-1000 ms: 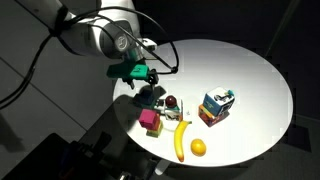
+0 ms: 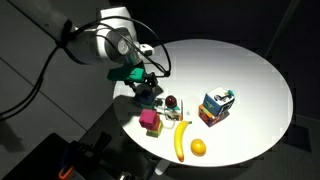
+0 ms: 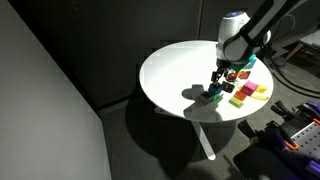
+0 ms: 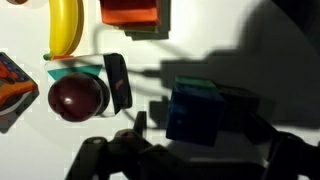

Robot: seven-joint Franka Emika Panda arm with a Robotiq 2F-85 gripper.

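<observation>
My gripper is open, with one dark finger [image 4: 141, 124] at the left and the other at the right in the wrist view. A small block [image 4: 194, 117] with a blue face and a dark green side shows in the gap between them; whether the fingers touch it cannot be told. Against its right side is another dark block [image 4: 238, 101], mostly in shadow. In exterior view 1 the gripper hangs just above the dark blue block [image 2: 146, 98], close to the table's left edge.
A dark red ball [image 4: 75, 97] sits beside a small box [image 4: 117, 80], right of the blue block. Nearby are a red block [image 4: 130, 12], a yellow banana [image 2: 180, 141], an orange [image 2: 198, 147] and a printed cube [image 2: 217, 103]. The white table's [image 2: 250, 70] far side is clear.
The wrist and its cable loop have shifted slightly, the loop now hanging lower. Objects on the table look unmoved.
</observation>
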